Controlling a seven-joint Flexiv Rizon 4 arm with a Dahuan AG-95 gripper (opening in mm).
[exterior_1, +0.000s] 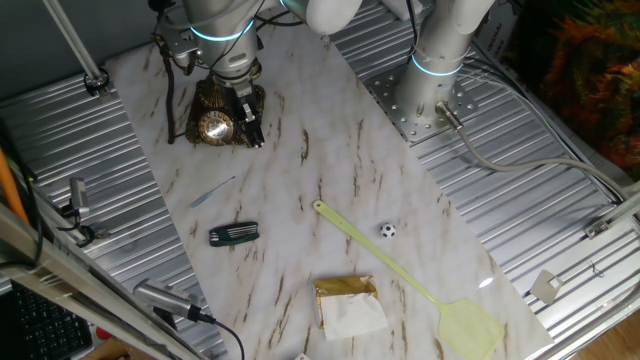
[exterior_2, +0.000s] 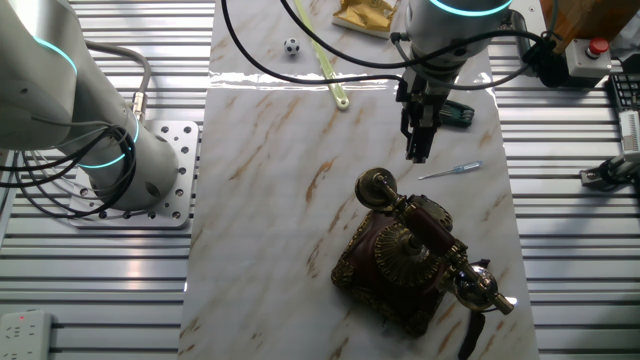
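Note:
An ornate antique-style telephone (exterior_2: 395, 265), dark red and bronze, stands at one end of the marble-patterned table. Its handset (exterior_2: 432, 228) lies across the top. In exterior view 1 the dial (exterior_1: 215, 128) shows, while the arm covers part of the body. My gripper (exterior_2: 417, 155) points downward above the table, beside the telephone and apart from it in exterior view 2. The black fingers appear close together, and no object is visible between them. From these angles the gap is too small to judge. The gripper (exterior_1: 257, 138) overlaps the telephone's edge in exterior view 1.
Near the gripper lie a small screwdriver (exterior_1: 213, 191) and a dark green multi-tool (exterior_1: 234, 234). Farther off are a yellow-green fly swatter (exterior_1: 375, 252), a small soccer ball (exterior_1: 388, 230) and a gold-and-white packet (exterior_1: 350, 308). Bare tabletop (exterior_1: 290, 165) separates the telephone from the swatter.

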